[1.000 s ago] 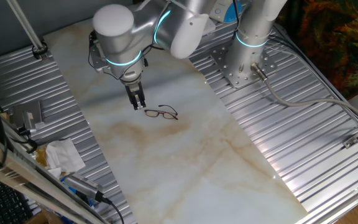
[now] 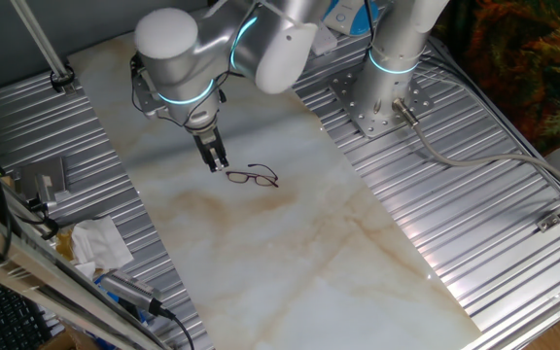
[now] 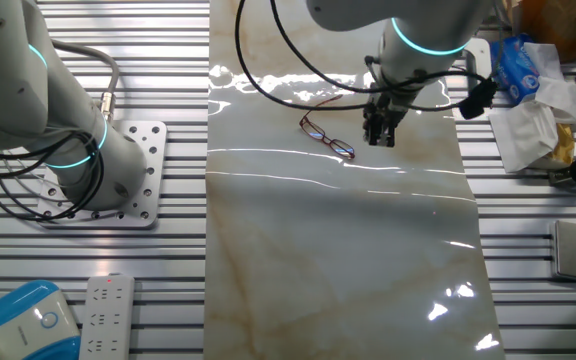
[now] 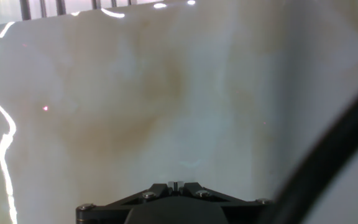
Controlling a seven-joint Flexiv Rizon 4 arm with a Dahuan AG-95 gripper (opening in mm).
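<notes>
A pair of dark-rimmed glasses (image 2: 250,176) lies on the marble-patterned board (image 2: 290,262), one temple arm unfolded behind the lenses. In exterior view 1 my gripper (image 2: 219,167) is just left of the glasses, pointing down. From the other side, exterior view 2 shows the gripper (image 3: 379,140) beside the glasses (image 3: 326,139), with a gap between them in the picture. The wrist view has the gripper at its bottom edge, its fingertips drawn together and nothing visible between them. No glasses appear in that view, only the board's bare surface.
Tissue packaging (image 2: 100,245) and a corded device (image 2: 130,290) sit along the left side. The robot base (image 2: 394,78) stands right of the board. A power strip (image 3: 107,315) lies near the base. Most of the board is clear; a black cable (image 4: 334,149) crosses the wrist view.
In exterior view 1 the wrist and upper arm have shifted slightly left, while the fingertips stay almost in place. The glasses have not moved.
</notes>
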